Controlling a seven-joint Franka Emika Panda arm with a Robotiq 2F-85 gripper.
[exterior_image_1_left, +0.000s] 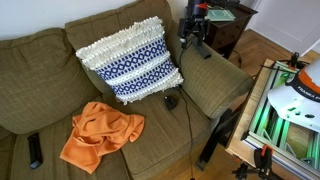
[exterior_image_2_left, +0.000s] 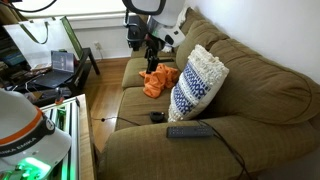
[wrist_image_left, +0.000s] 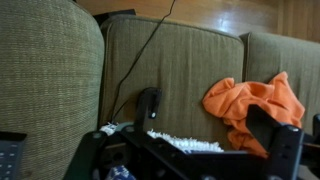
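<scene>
My gripper (exterior_image_1_left: 192, 40) is high by the right sofa armrest, its fingers spread apart and nothing between them. In the wrist view the open gripper looks down over the sofa, with the white-and-blue woven pillow (wrist_image_left: 185, 145) partly hidden behind its fingers. That pillow (exterior_image_1_left: 135, 62) leans on the sofa back. An orange cloth (exterior_image_1_left: 102, 135) lies crumpled on the seat. A small black corded object (wrist_image_left: 148, 102) rests on the cushion in front of the pillow. On the armrest lies a dark remote (exterior_image_2_left: 190, 131).
A second black remote (exterior_image_1_left: 35, 150) lies at the sofa's left end. One cable (exterior_image_1_left: 188, 130) runs down the seat front. The wooden table (exterior_image_1_left: 240, 148) with the white robot base (exterior_image_1_left: 300, 100) stands at right. Bare seat cushion lies between cloth and corded object.
</scene>
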